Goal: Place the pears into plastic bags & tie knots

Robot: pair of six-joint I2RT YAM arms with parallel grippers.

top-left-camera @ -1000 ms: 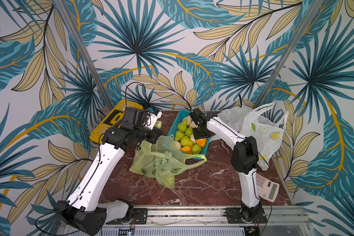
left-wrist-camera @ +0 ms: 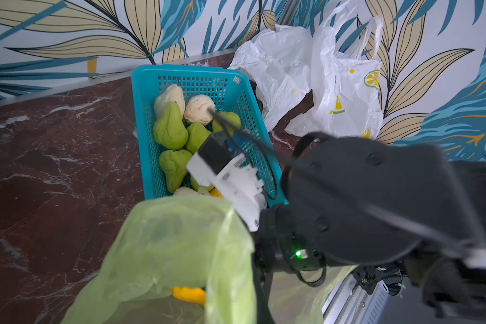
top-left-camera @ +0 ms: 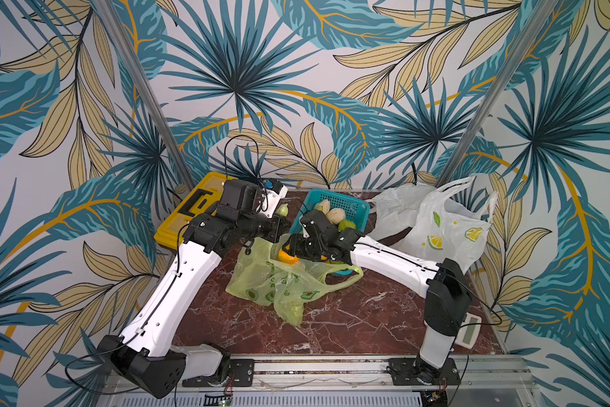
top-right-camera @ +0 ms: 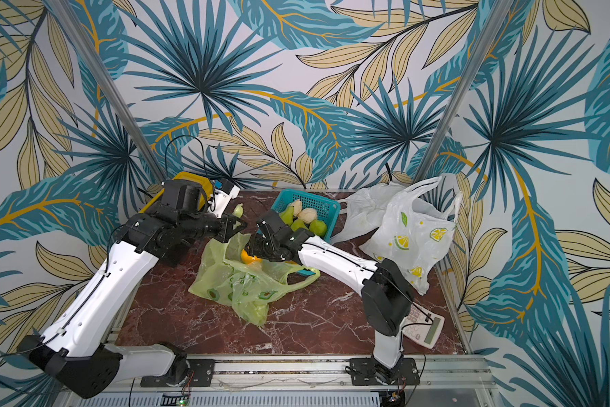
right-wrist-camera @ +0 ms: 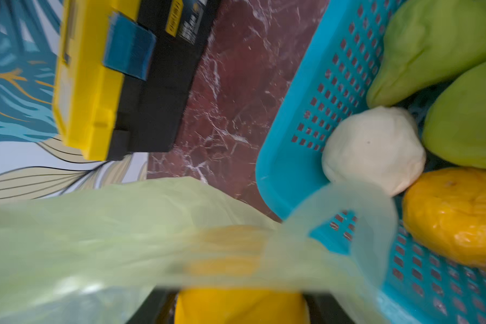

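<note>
A yellow-green plastic bag (top-left-camera: pixel 267 281) lies mid-table with its mouth held up. At its left rim, my left gripper (top-left-camera: pixel 278 236) is shut on the thin film; the fingertips are mostly hidden in the wrist view. Over the bag's mouth is my right gripper (top-left-camera: pixel 292 249), with an orange pear (right-wrist-camera: pixel 240 309) between its fingers. Bag film partly veils this pear, and whether the fingers still grip it is unclear. Green pears (left-wrist-camera: pixel 171 127), pale ones (right-wrist-camera: pixel 373 148) and another orange one (right-wrist-camera: pixel 456 213) sit in the teal basket (left-wrist-camera: pixel 139 127).
White plastic bags (top-left-camera: pixel 447 227) stand at the back right. A yellow case (top-left-camera: pixel 189 210) is at the back left, close to my left arm. A calculator (top-right-camera: pixel 423 327) rests at the front right. Bare marble table (top-left-camera: pixel 359 325) shows in front of the green bag.
My right gripper has come from over the basket to the left and forward, bringing an orange pear to the green bag's mouth. The left arm and bag have shifted only slightly.
</note>
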